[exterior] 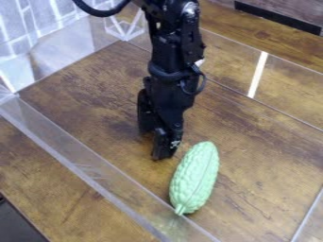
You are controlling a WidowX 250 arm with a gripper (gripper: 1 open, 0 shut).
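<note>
The black robot arm reaches down from the top centre, and its gripper [161, 134] hangs low over the brown wooden table [76, 104], its fingers open and pointing down toward the surface. Just right of and nearer than the gripper lies a pale green, ridged, elongated vegetable toy [195, 178], apart from the fingers. Whether the fingertips touch the table cannot be told.
A clear plastic wall [101, 175] runs diagonally along the lower left. Translucent material [51, 38] stands at the upper left. A white tape strip [258, 76] lies at the upper right. Bare table surrounds the gripper.
</note>
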